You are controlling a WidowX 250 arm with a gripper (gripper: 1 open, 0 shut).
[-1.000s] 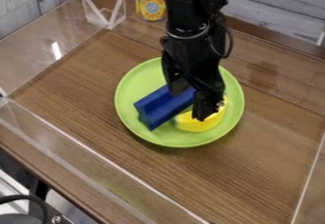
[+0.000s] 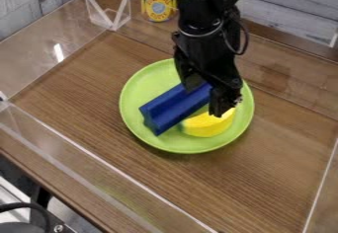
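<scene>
A green plate (image 2: 187, 143) sits on the wooden table. On it lie a long blue block (image 2: 168, 111) and, to its right, a yellow object (image 2: 207, 125). My black gripper (image 2: 211, 93) hangs low over the plate at the right end of the blue block, partly covering both objects; its fingers are apart, though what lies between them is hard to see.
A can with a yellow label (image 2: 158, 4) stands at the back. A clear plastic barrier runs along the left. The wooden table (image 2: 79, 109) is bare around the plate.
My gripper has shifted slightly to the right and up over the plate. The objects on the plate look almost unchanged.
</scene>
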